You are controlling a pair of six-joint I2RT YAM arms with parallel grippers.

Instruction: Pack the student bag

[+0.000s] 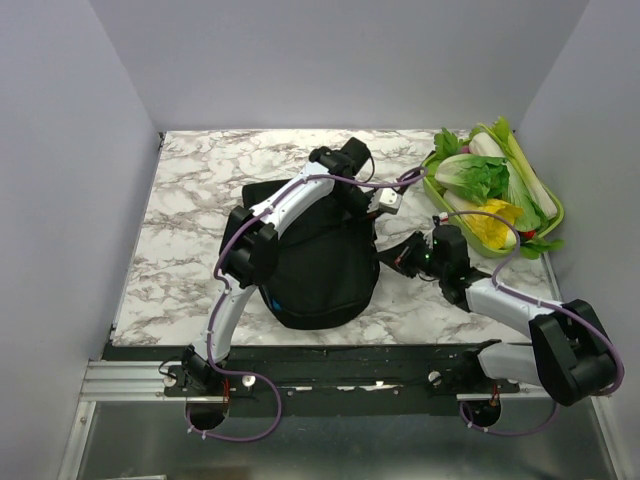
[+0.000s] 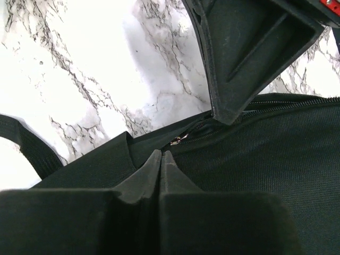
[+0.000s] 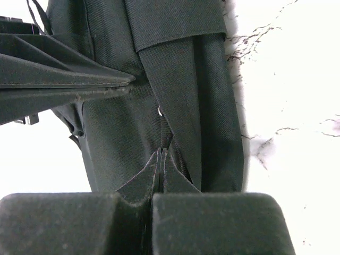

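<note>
The black bag (image 1: 325,265) lies flat on the marbled table. My left gripper (image 1: 372,205) is at its upper right corner. In the left wrist view, the left gripper's tips (image 2: 161,153) nearly meet at the fabric edge, beside a small metal zipper pull (image 2: 179,139); whether cloth is between them is hard to see. My right gripper (image 1: 385,257) is by the bag's right edge. Seen from the right wrist, that gripper has its tips together over the zipper seam (image 3: 183,163), no cloth visibly pinched. A shiny metal bit (image 3: 160,110) shows farther up the seam.
A green basket (image 1: 556,212) of vegetables occupies the table's back right. Both arms stand close together around the bag's right side. Bare marble (image 1: 180,215) lies to the left of the bag.
</note>
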